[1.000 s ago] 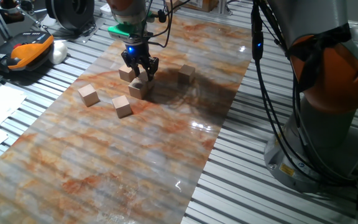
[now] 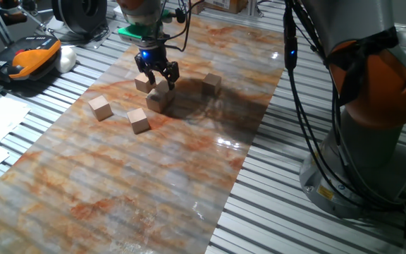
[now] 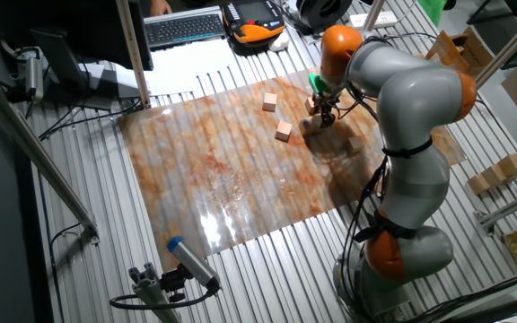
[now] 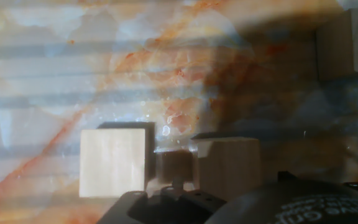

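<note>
Several plain wooden cubes lie on the marbled sheet. In exterior view 1 my gripper (image 2: 161,84) points down at the far end of the sheet, right over one cube (image 2: 158,101). Its dark fingers stand apart at that cube's top; whether they press on it cannot be told. Close behind is another cube (image 2: 144,83), partly covered by the gripper. Two cubes lie nearer the camera, a left one (image 2: 100,108) and a middle one (image 2: 138,121). To the right sits a shaded cube (image 2: 211,85). The wrist view shows a pale cube (image 4: 112,163) and a half-shaded cube (image 4: 230,163) beside the gripper's dark parts.
The near half of the marbled sheet (image 2: 125,190) is clear. An orange-and-black device (image 2: 23,60) lies off its left side. My arm's base (image 2: 358,176) stands to the right, with loose cables hanging down. More cubes (image 3: 499,175) sit off the sheet in exterior view 2.
The gripper and wrist have shifted slightly up and to the left in exterior view 1. The outlying cubes stay where they were.
</note>
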